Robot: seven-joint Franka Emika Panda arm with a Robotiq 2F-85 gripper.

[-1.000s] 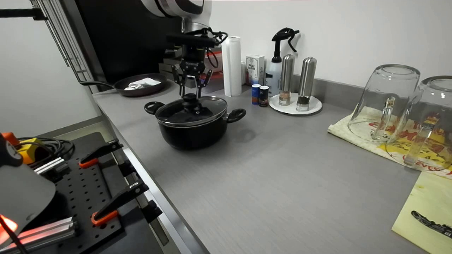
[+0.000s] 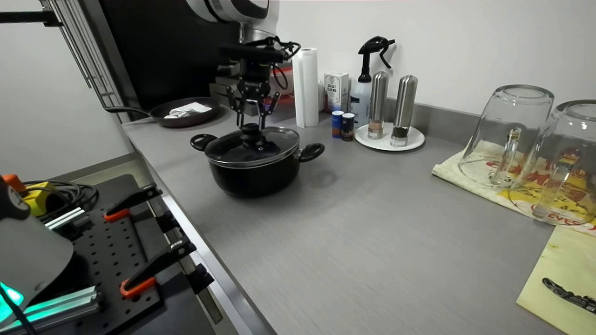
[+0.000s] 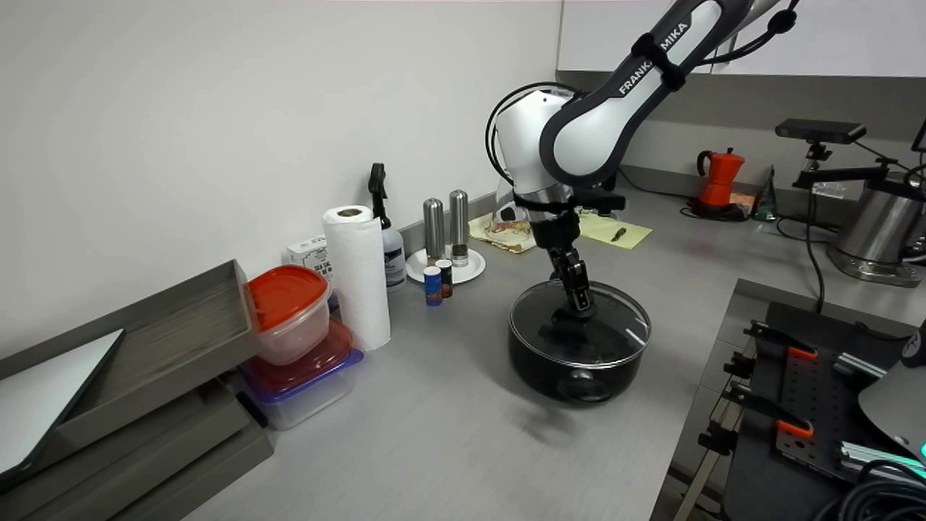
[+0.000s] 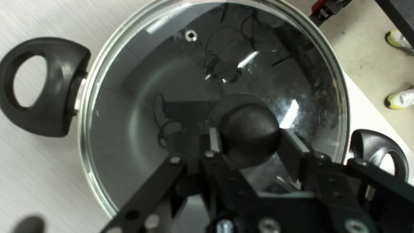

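A black two-handled pot (image 2: 254, 179) stands on the grey counter, its glass lid (image 3: 555, 331) resting on the rim. At the lid's centre is a round black knob (image 4: 250, 134). My gripper reaches down from above and is shut on this knob, one finger pad (image 4: 215, 139) at its left and the other at its right in the wrist view. The lid lies level, with no gap showing between it and the pot.
Behind the pot stand a paper towel roll (image 2: 306, 88), two small shakers and a white plate (image 2: 416, 137) bearing two steel mills. A frying pan (image 2: 187, 120) lies farther back. Glass jugs (image 2: 505, 139) stand at the right. The counter's front middle is clear.
The arm, pot and lid stand as they did a second ago. Only the light on the base at the lower left has turned from red to green.
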